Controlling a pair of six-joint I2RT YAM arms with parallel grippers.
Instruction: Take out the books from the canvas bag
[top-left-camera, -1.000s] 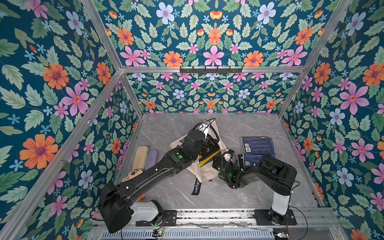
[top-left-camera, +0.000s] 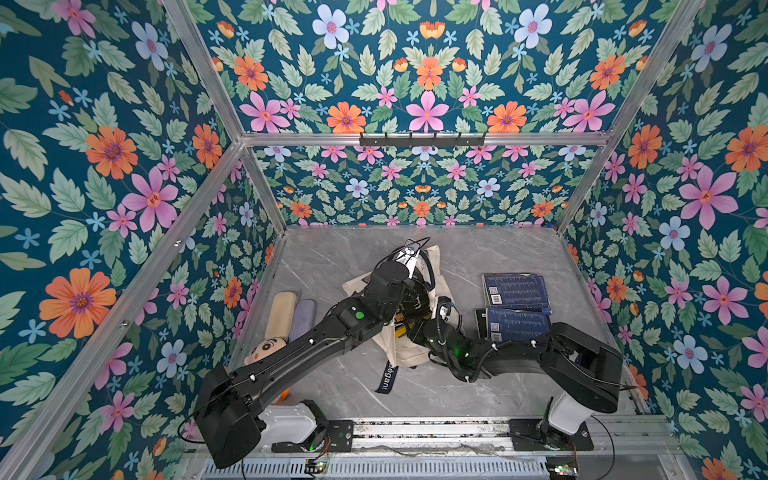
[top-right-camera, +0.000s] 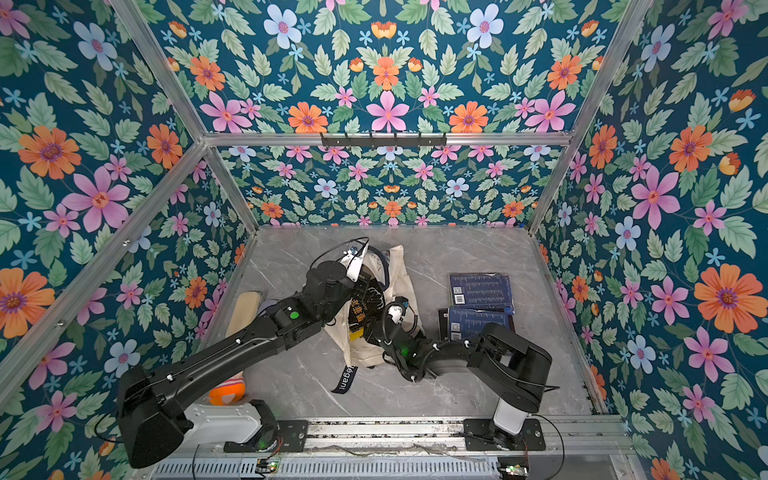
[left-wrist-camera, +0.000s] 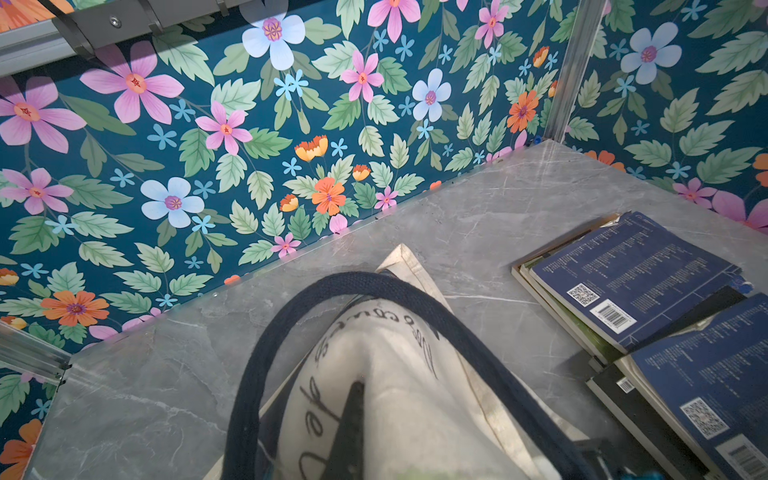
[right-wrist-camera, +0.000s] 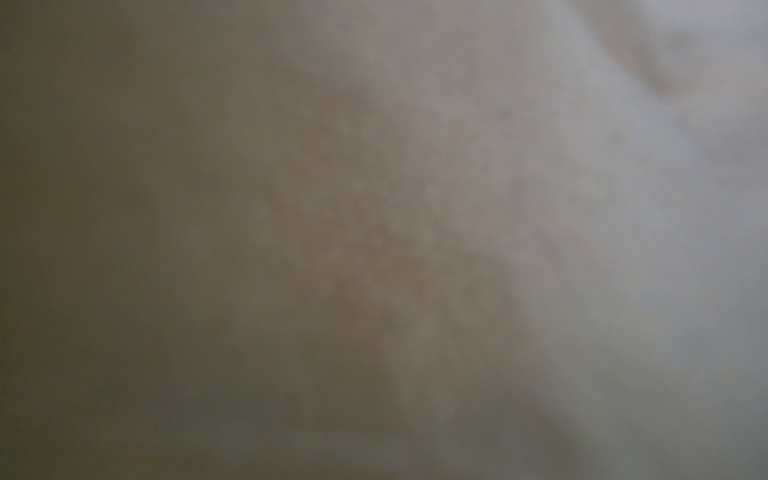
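The cream canvas bag (top-left-camera: 358, 284) lies mid-table, with a dark strap (left-wrist-camera: 264, 360) looped over it. Among its folds, a dark book with yellow (top-right-camera: 356, 308) shows, largely covered by the arms. My left gripper (top-left-camera: 412, 280) is at the bag's upper part; only a dark sliver shows in the left wrist view, so its fingers are hidden. My right gripper (top-left-camera: 420, 320) reaches into the bag from the front right; the right wrist view shows only blurred cream cloth, and its fingers are hidden.
Several blue-backed books (left-wrist-camera: 624, 272) lie stacked at the right. Cream and lavender rolls (top-left-camera: 281, 314) and a plush toy lie at the left. Bare marble table (top-left-camera: 512, 248) shows at the back.
My right gripper has moved left, deeper into the bag opening, covering more of the dark and yellow book. The left arm stays almost still.
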